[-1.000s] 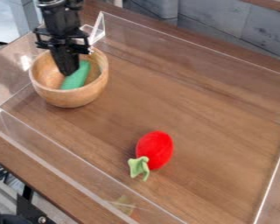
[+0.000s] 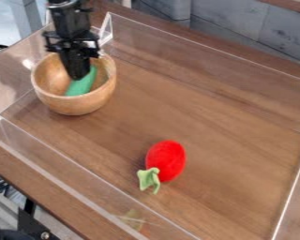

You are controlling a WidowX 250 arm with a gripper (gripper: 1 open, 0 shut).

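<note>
My black gripper [image 2: 78, 62] hangs over a wooden bowl [image 2: 70, 102] at the upper left of the camera view, its fingers down at the bowl's far part. A green object [image 2: 82, 84] lies in the bowl, partly hidden by the fingers. Whether the fingers grip it is unclear. A red vegetable with a pale green top [image 2: 165, 161] lies apart on the table, toward the lower middle.
The wooden table [image 2: 221, 103] is otherwise clear across its right and middle. Low rims run along the left and right edges, and a wooden ledge borders the back right.
The gripper has shifted slightly over the bowl and its fingers look differently placed around the green object. The bowl and red vegetable stay where they were.
</note>
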